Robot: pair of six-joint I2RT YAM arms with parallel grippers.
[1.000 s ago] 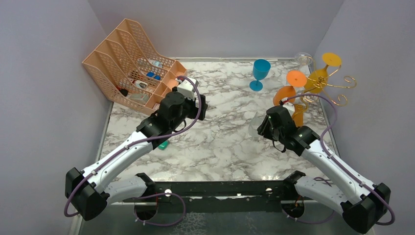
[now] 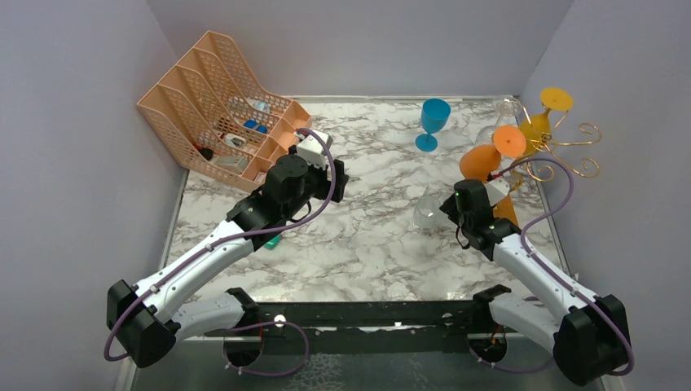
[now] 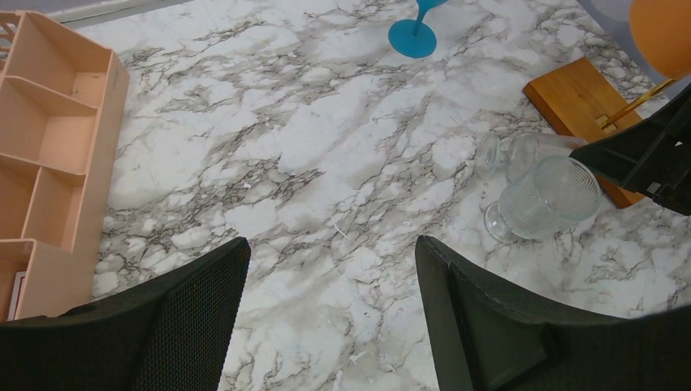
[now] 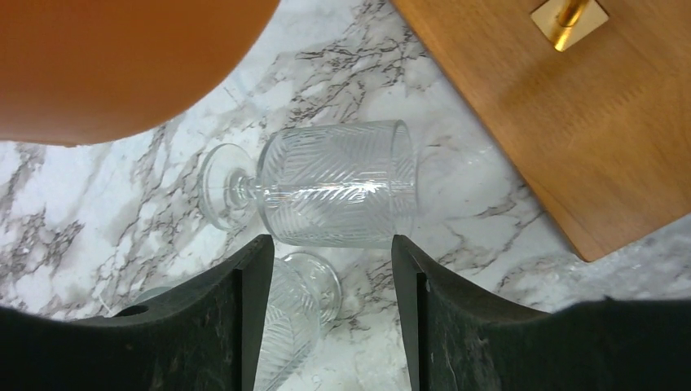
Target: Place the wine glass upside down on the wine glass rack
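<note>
Two clear ribbed wine glasses lie on the marble table at the right: one on its side [image 4: 334, 187], the other [image 3: 542, 199] beside it. The gold rack [image 2: 587, 167] holds orange [image 2: 481, 160] and yellow [image 2: 536, 134] glasses upside down, on a wooden base [image 3: 583, 85]. My right gripper is open above the lying glass, nothing between its fingers. My left gripper is open over empty tabletop left of centre.
A blue goblet [image 2: 433, 116] stands at the back. A peach organiser [image 2: 208, 98] with small items fills the back left. The centre and front of the table are clear.
The right arm has shifted slightly right and its elbow has swung leftward. The rack with its orange glass appears shifted a little rightward. The left arm is nearly still.
</note>
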